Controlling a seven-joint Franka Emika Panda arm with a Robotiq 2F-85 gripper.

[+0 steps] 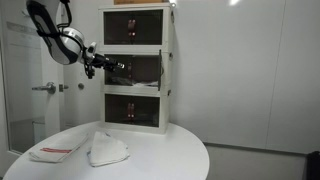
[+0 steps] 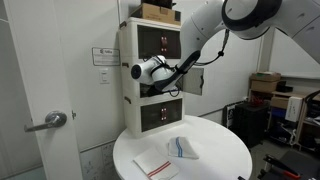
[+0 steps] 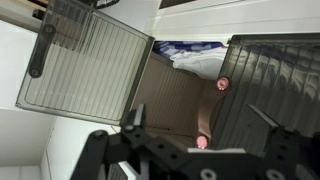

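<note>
A white cabinet (image 1: 133, 92) with three tiers of dark-glazed doors stands behind the round table. My gripper is open in front of its middle tier, with nothing seen between the fingers. In the wrist view, one glazed door (image 3: 90, 62) is swung outward, and folded cloth (image 3: 196, 56) shows through the opening beside the other glazed door (image 3: 272, 75). On the table lie a white cloth with a red stripe (image 1: 60, 149) and a white cloth (image 1: 108, 150) with blue stripes. Whether a finger touches a door, I cannot tell.
The white round table (image 1: 165, 153) is bare on its right side. A cardboard box (image 2: 158, 13) sits on top of the cabinet. A door with a lever handle (image 2: 48, 121) stands to the left, and a dark chair (image 2: 247, 123) to the right.
</note>
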